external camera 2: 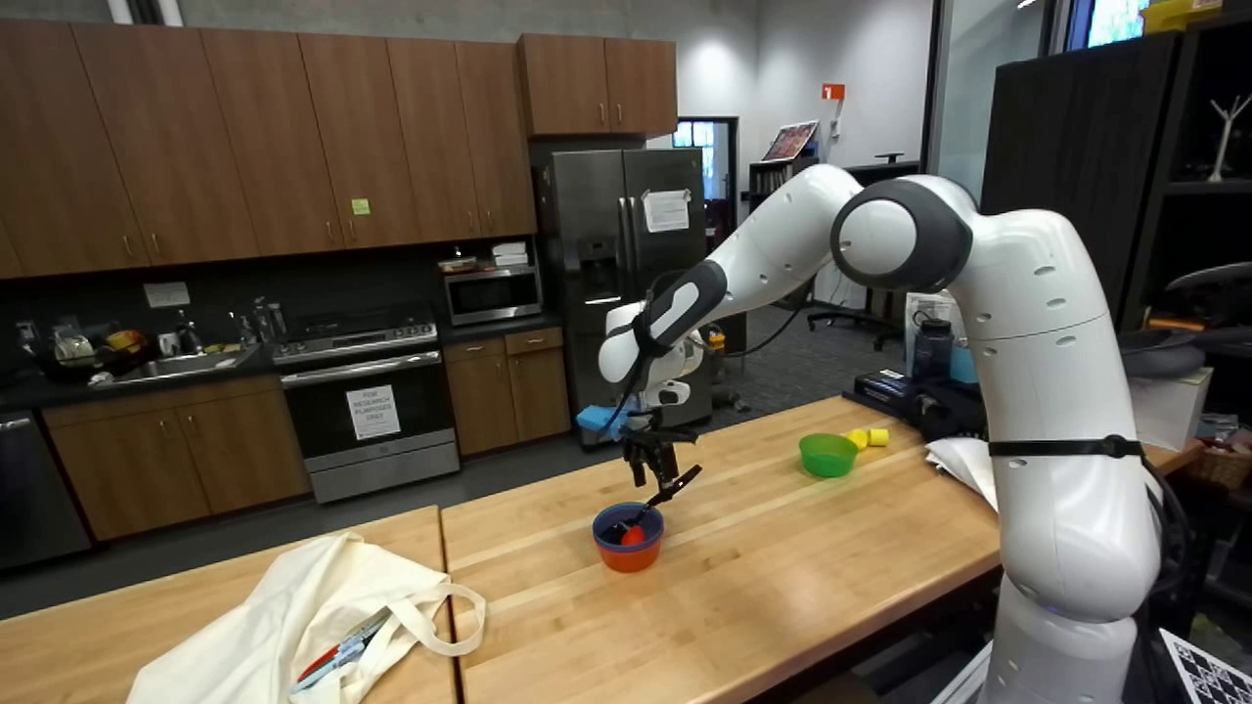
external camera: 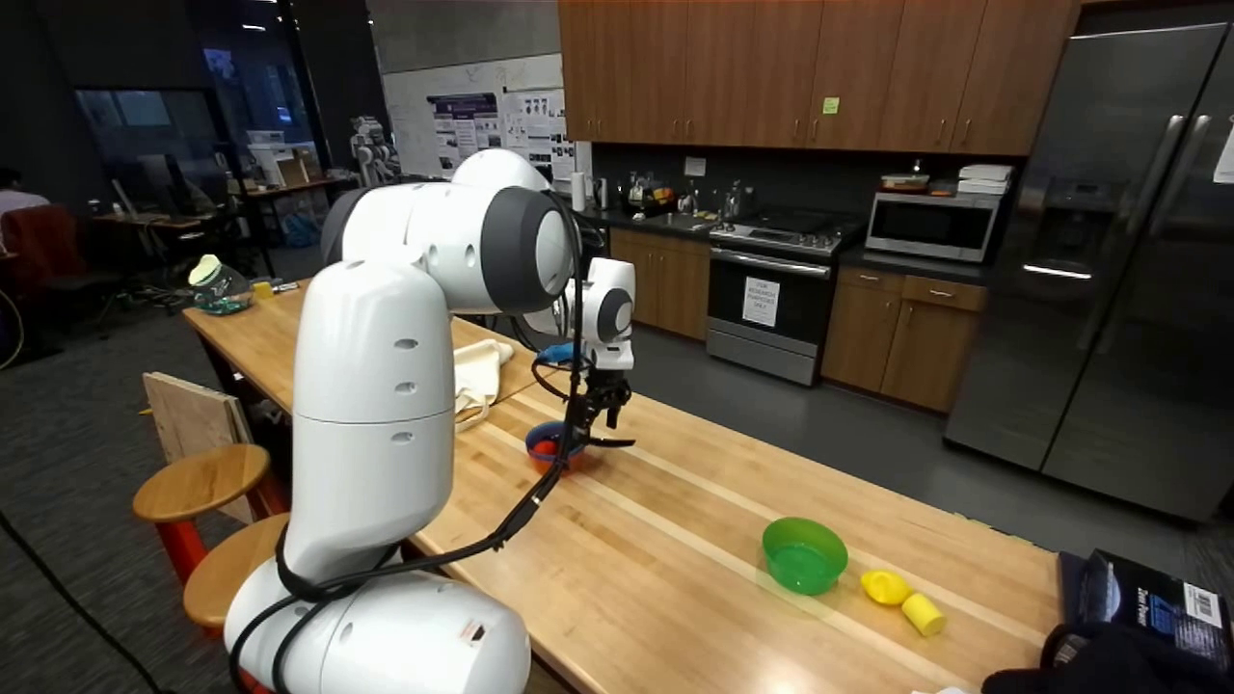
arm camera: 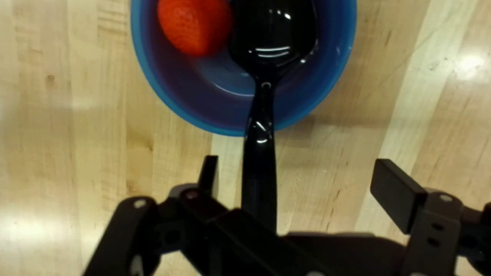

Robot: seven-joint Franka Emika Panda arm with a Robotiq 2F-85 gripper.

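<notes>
A black spoon (arm camera: 260,151) rests in a blue bowl (arm camera: 202,122), its handle sticking out over the rim. In exterior view 2 the blue bowl (external camera 2: 602,517) sits with an orange-red bowl (external camera 2: 628,561) under it. Beside the spoon's head lies a red round object (arm camera: 195,27). My gripper stands open above the handle, which passes between its fingers, nearer the left one; contact does not show. The handle's far end is hidden beneath the gripper. From outside, the gripper (external camera 2: 652,469) hangs just above the bowl's side.
A green bowl (external camera: 804,557) stands down the table, with a yellow lemon-like object (external camera: 887,586) and a yellow cylinder (external camera: 923,614) beside it. A cream cloth bag (external camera 2: 293,610) lies across the table seam. Bare wood separates the two bowl groups.
</notes>
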